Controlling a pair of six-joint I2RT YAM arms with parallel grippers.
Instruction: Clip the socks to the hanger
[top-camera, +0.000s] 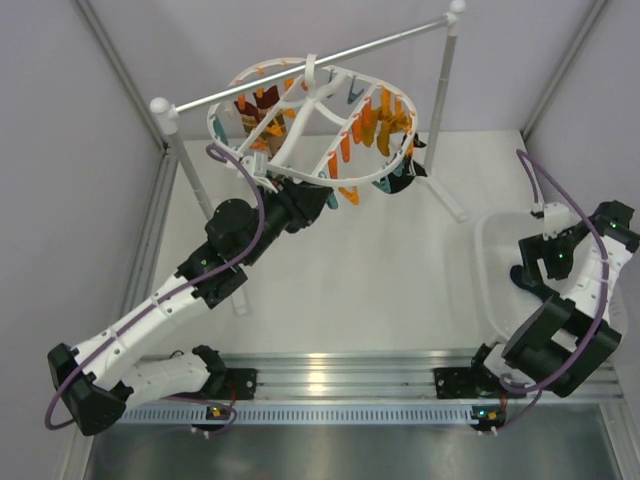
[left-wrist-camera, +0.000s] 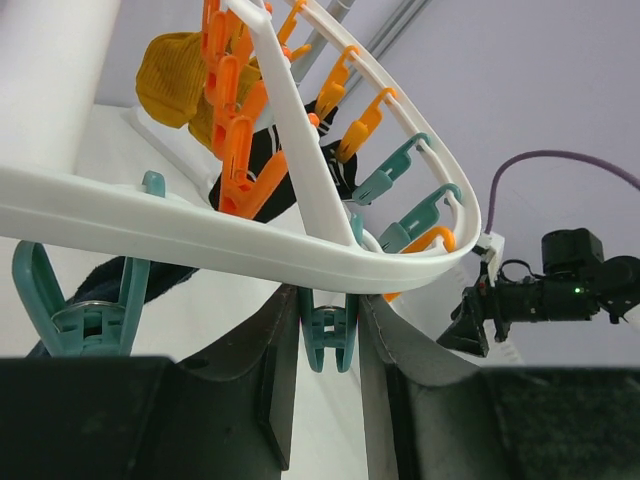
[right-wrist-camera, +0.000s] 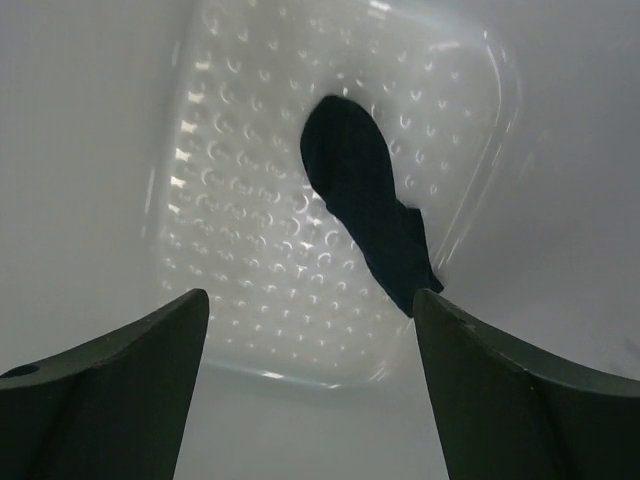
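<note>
The round white hanger (top-camera: 365, 180) hangs from a rail, with orange and teal clips around it. At its front rim my left gripper is shut on a teal clip (left-wrist-camera: 328, 345), just under the white ring. A black sock (right-wrist-camera: 370, 200) lies in the white basket (top-camera: 482, 275) on the right. Above that basket, my right gripper is open, its fingers (right-wrist-camera: 150, 375) well apart with nothing between them. In the right wrist view the sock lies ahead of the fingertips.
Mustard socks (top-camera: 383, 130), a black sock (top-camera: 400, 177) and dark red patterned socks (top-camera: 262, 105) hang from the hanger. White posts (top-camera: 441, 100) hold the rail. The table's middle (top-camera: 350, 290) is clear.
</note>
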